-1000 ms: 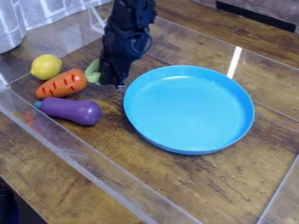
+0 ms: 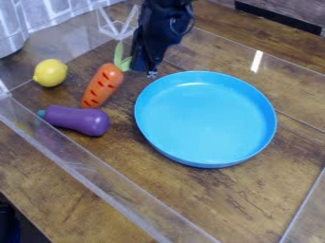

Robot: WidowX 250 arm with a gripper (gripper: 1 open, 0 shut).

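An orange toy carrot (image 2: 105, 85) with pale green leaves is tilted up, its top raised at the tip of my gripper (image 2: 135, 61), which is shut on it at the leafy end. The fingertips are dark and partly hard to make out. A large blue plate (image 2: 204, 123) lies to the right. A purple eggplant (image 2: 79, 120) lies below the carrot, and a yellow lemon (image 2: 49, 72) lies to its left.
A clear plastic edge runs diagonally along the lower left. A white object (image 2: 8, 27) stands at the top left. Bare wooden table (image 2: 229, 199) shows in front of and behind the plate.
My gripper has risen, and the carrot has come up with it, swinging from lying sideways to a more upright tilt, slightly to the right.
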